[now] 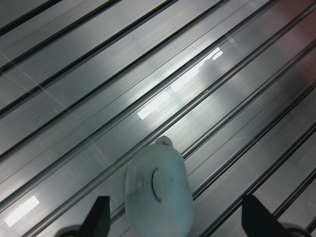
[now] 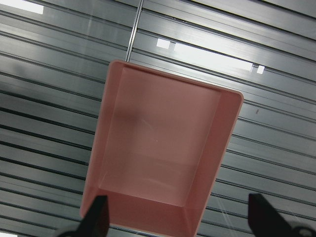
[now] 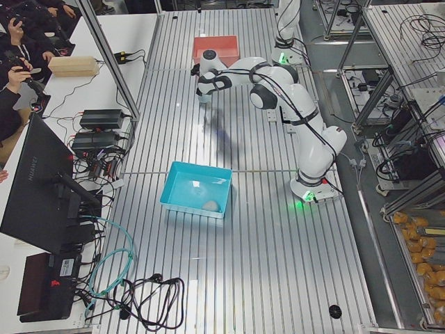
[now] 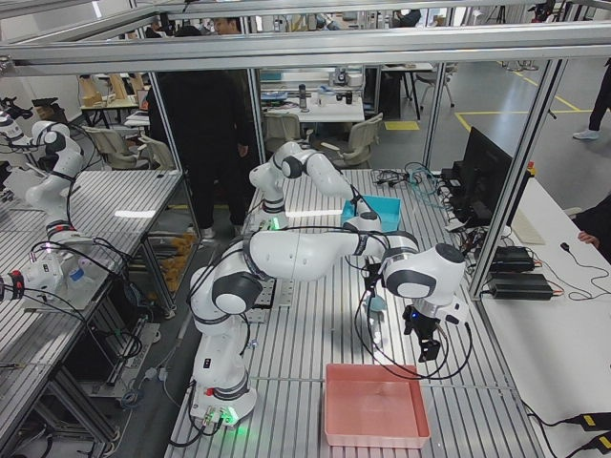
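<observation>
A pale mint, rounded object point(image 1: 159, 192) lies on the slatted metal table below my left gripper, whose open fingers stand either side of its lower end in the left wrist view; whether they touch it is unclear. My right gripper is open above an empty red bin point(image 2: 155, 143), with nothing between its fingers. A blue bin point(image 3: 196, 181) stands on the table, with a small pale object point(image 3: 211, 206) in it.
A monitor point(image 3: 45, 181), power boxes and cables line the table's side. Both arms reach over the middle, close to each other. The table around the blue bin is mostly clear.
</observation>
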